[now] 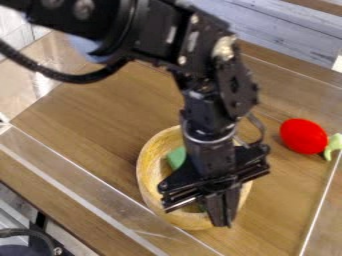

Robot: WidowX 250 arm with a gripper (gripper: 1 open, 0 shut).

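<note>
My gripper (222,208) hangs over a round wooden bowl (152,166) at the lower middle of the view, its fingers low within the bowl's outline. The gripper is shut; whether anything is between the fingertips is hard to see. A green object (177,158) shows inside the bowl, partly hidden behind the gripper.
A red round object (302,135) with a pale green part (333,146) lies on the wooden table (100,110) right of the bowl. Clear strips run along the table's left front and right edges. The table left of the bowl is clear.
</note>
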